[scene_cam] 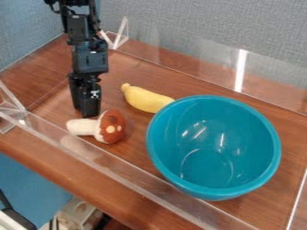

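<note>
My black gripper (86,105) hangs low at the left of the wooden surface, just behind a toy mushroom (110,127) with a red-brown spotted cap and white stem, which lies on its side. The gripper is open; its fingertips are partly hard to make out against the dark body. A yellow banana-like toy (146,99) lies to the right, beside a large empty teal bowl (210,180).
Clear plastic walls border the wooden surface (156,72), along the front and back. The area behind the banana and at the far left is clear.
</note>
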